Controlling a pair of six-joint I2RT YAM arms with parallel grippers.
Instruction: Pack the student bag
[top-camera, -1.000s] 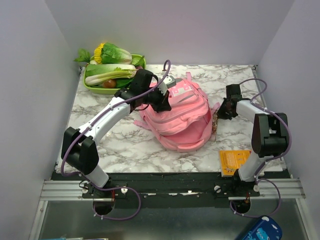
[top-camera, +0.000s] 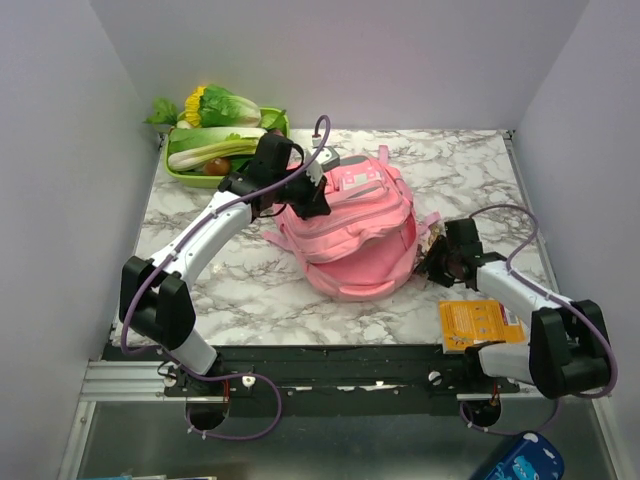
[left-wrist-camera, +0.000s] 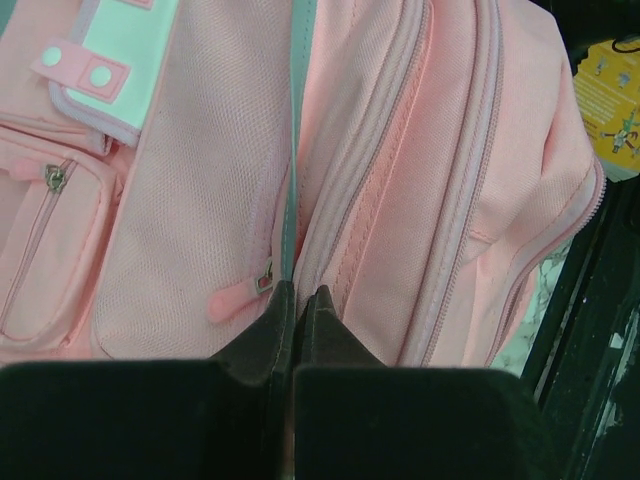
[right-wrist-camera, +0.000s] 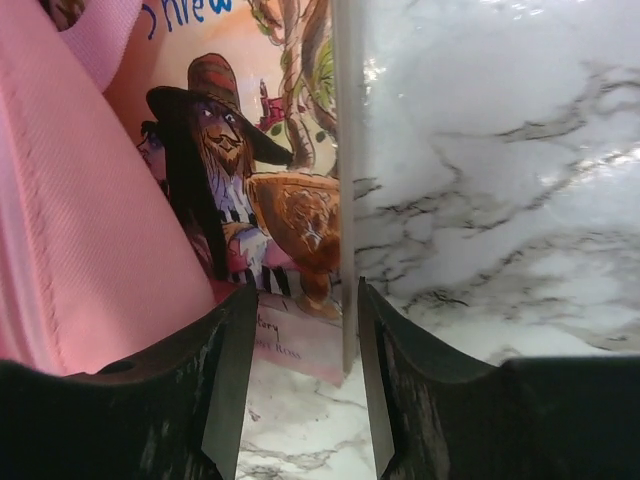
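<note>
The pink backpack (top-camera: 350, 235) lies mid-table, its dark pink opening facing the front. On its upper left my left gripper is shut against the bag, at the zip beside a teal strip; no fabric clearly shows between its fingers. A picture book (right-wrist-camera: 265, 200) with a hatted, bearded figure is beside the bag's right side, partly hidden by pink fabric. My right gripper is open at the book's near end, its fingers spread across the lower cover and the page edge. A yellow-orange book (top-camera: 470, 326) lies near the front edge.
A green basket (top-camera: 190, 181) of vegetables stands at the back left. A blue item (top-camera: 528, 458) is partly in view beyond the front edge. Bare marble (top-camera: 450, 165) shows at the back right and front left.
My right gripper has come from the book's right side to its near end, by the bag. The left gripper has shifted slightly left, and the bag's upper left has moved with it.
</note>
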